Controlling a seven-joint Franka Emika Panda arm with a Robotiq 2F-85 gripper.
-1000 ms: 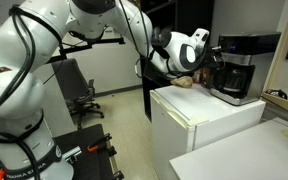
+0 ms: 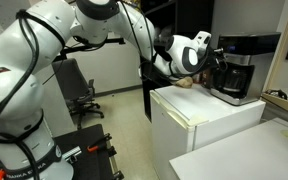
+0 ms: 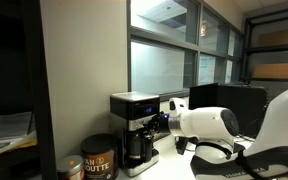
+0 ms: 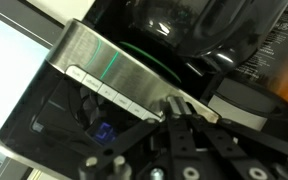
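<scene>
A black-and-silver coffee maker [image 2: 241, 68] stands on the white cabinet top, its glass carafe [image 2: 232, 78] in its bay. In the wrist view its steel front band [image 4: 124, 72] runs diagonally, with a row of pale buttons [image 4: 110, 93] and a small blue-lit display [image 4: 105, 131]. The dark carafe [image 4: 212, 28] fills the top of that view. My gripper is shut, nothing visible between its fingers, and its tips overlap the band's lower right end; whether they touch it I cannot tell. From outside, the gripper [image 2: 217, 60] is close in front of the machine's upper front.
Beside the coffee maker stand a large dark coffee can [image 3: 99, 157] and a smaller can [image 3: 69, 167]. A brown object [image 2: 181, 82] lies on the cabinet [image 2: 179, 135] behind the arm. Clear white surface lies in front of the machine.
The arm's wrist has dipped slightly and shifted a little to the right, toward the coffee maker. The coffee maker and surrounding objects look unmoved.
</scene>
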